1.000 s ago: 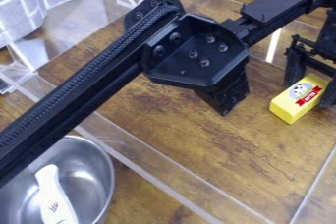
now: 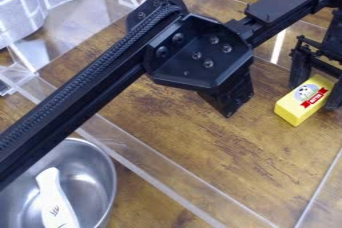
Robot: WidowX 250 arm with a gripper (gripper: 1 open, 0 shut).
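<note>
A yellow box point(image 2: 297, 108) with a red and white label lies on the wooden surface at the right. The black gripper point(image 2: 317, 73) is at the right edge, down around the far end of the box, partly cut off by the frame. Whether its fingers are closed on the box cannot be made out.
A steel bowl point(image 2: 94, 187) with a white-handled utensil point(image 2: 54, 197) is at the lower left. Clear plastic strips border the wooden floor point(image 2: 201, 162). The black arm crosses the upper middle. A white patterned cloth point(image 2: 40, 2) lies at the top left.
</note>
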